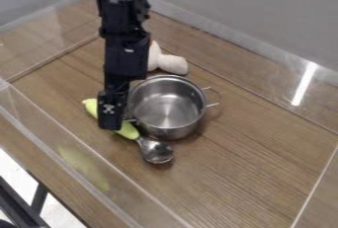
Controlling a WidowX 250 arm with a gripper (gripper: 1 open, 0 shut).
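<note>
The black gripper (113,113) reaches down from the top, its fingers low over a yellow-green elongated object (126,129) lying left of the steel pot (177,110). Whether the fingers are open or shut on that object cannot be made out; they hide part of it. A metal spoon (156,152) lies at the lower end of the yellow-green object, in front of the pot.
A white object (171,62) lies behind the pot, partly hidden by the arm. The wooden tabletop (248,165) is clear on the right. A wall borders the back, and the table edge runs at lower left.
</note>
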